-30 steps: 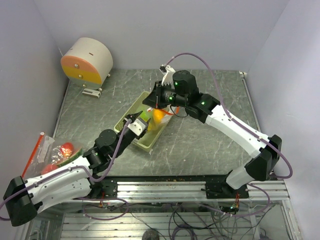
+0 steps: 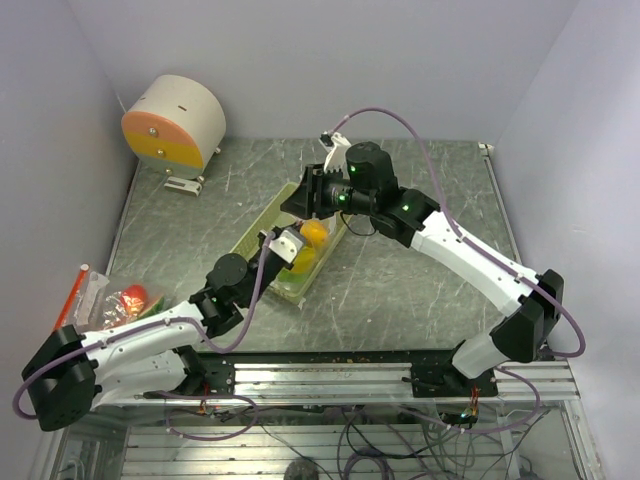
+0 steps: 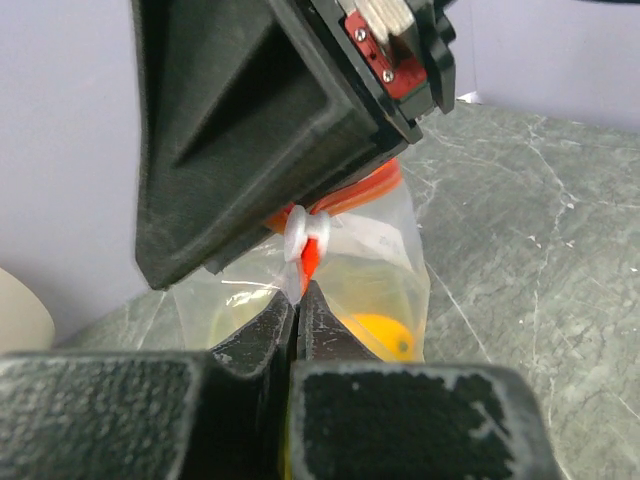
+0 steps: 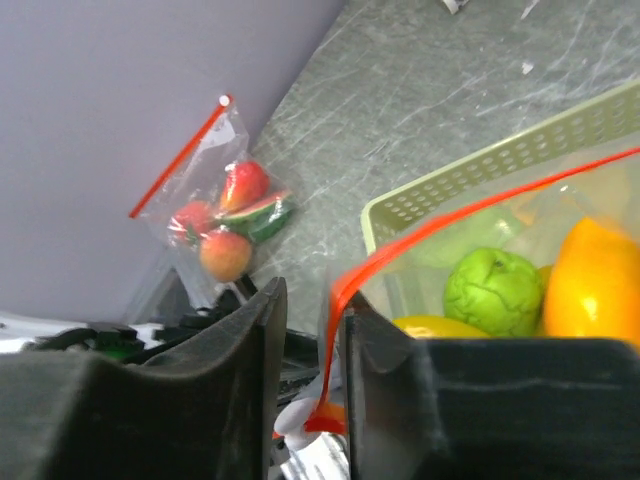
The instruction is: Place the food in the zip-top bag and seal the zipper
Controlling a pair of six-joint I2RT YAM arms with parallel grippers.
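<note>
A clear zip bag (image 3: 400, 240) with an orange zipper strip (image 4: 445, 220) stands in a pale green basket (image 4: 470, 165). Inside the bag or behind its film show a green pepper-like food (image 4: 492, 290), an orange food (image 4: 595, 280) and a yellow one (image 4: 440, 327). My left gripper is shut on the bag's film, just under the white slider (image 3: 303, 233) at one zipper end. Over that same end, my right gripper is part open, the orange strip running between its fingers. In the top view both grippers meet above the basket, hiding the slider.
Another clear bag (image 2: 125, 305) with an orange zipper, holding red fruit and a watermelon slice, lies at the table's left. A cream drum with an orange and yellow front (image 2: 175, 120) stands at the back left. The right side of the table (image 2: 420, 290) is clear.
My left gripper has moved up and right to the zipper end beside my right gripper, and shut on the film. The right gripper has parted its fingers; its arm has hardly moved.
</note>
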